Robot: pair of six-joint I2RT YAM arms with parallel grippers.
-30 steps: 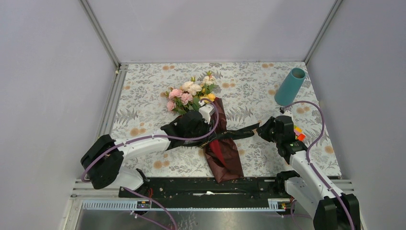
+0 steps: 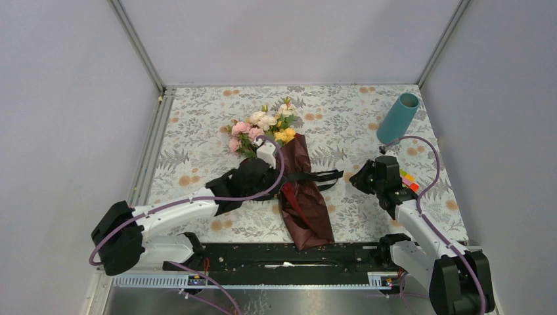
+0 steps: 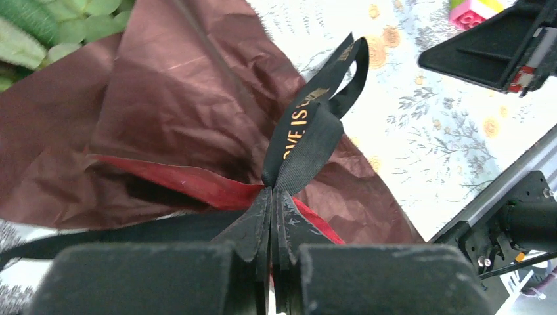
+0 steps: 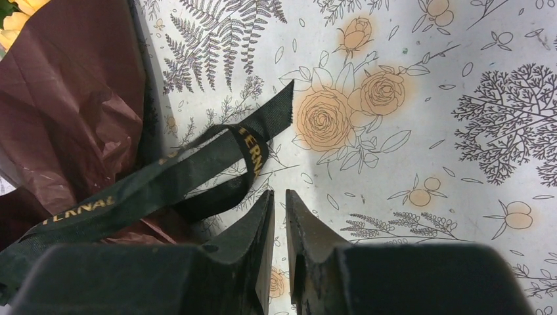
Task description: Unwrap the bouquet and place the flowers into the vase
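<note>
The bouquet (image 2: 256, 126) of pink, white and yellow flowers lies flat, wrapped in dark brown paper (image 2: 307, 210) with a red inner side. A black lettered ribbon (image 3: 309, 134) ties it. My left gripper is shut on the ribbon where its ends come together. Over the table to the right of the wrap, my right gripper stands slightly open, a narrow gap between its fingers and nothing in it. One ribbon end reaches close to it. The teal vase (image 2: 398, 119) stands upright at the back right, apart from both grippers.
Several coloured blocks (image 2: 408, 180) sit beside the right arm, partly hidden by it. Walls close the table in at the back and sides. The patterned tabletop (image 2: 341, 111) between bouquet and vase is clear.
My left gripper is closed on the ribbon and, over the last second, has moved left. The ribbon's free ends have drawn left with it. The right gripper has shifted slightly.
</note>
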